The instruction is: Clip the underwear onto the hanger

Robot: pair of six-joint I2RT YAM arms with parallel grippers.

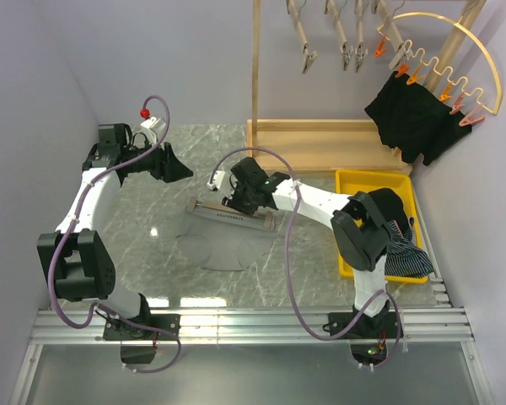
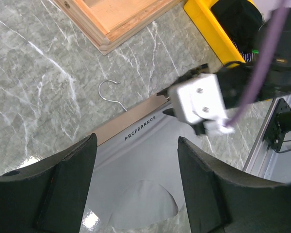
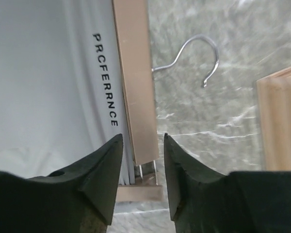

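Grey underwear (image 1: 223, 245) lies on the marble floor, its lettered waistband (image 3: 106, 82) running alongside the wooden bar of the hanger (image 3: 136, 82). The metal hook curls away from the bar on the bare floor. One clip (image 3: 148, 180) shows at the bar's end by my right gripper; whether it grips the cloth cannot be told. That gripper's fingers stand apart, on either side of the bar's end, closed on nothing. My left gripper is open and empty, above and to the left of the hanger in the top view.
A yellow bin (image 1: 346, 179) with dark and striped cloth stands at the right. Behind is a wooden rack base (image 1: 320, 143). Hangers and black underwear (image 1: 417, 118) hang from the rack. Bare floor surrounds the grey underwear.
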